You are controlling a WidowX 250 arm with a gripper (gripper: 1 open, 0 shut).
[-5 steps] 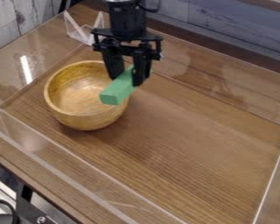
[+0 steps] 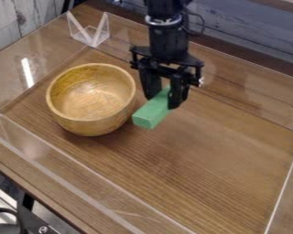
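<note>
My black gripper [image 2: 164,84] is shut on a green block [image 2: 154,113], held tilted just right of the tan bowl [image 2: 91,95]. The block hangs down from between the fingers, its lower end beside the bowl's right rim. The bowl looks empty.
A wooden tabletop [image 2: 204,169] fills most of the view, clear at the right and front. A clear plastic object [image 2: 91,29] stands at the back left, and another lies at the left edge. A raised border runs along the back and right.
My gripper has moved right and slightly down with the green block, from over the bowl to just beside it.
</note>
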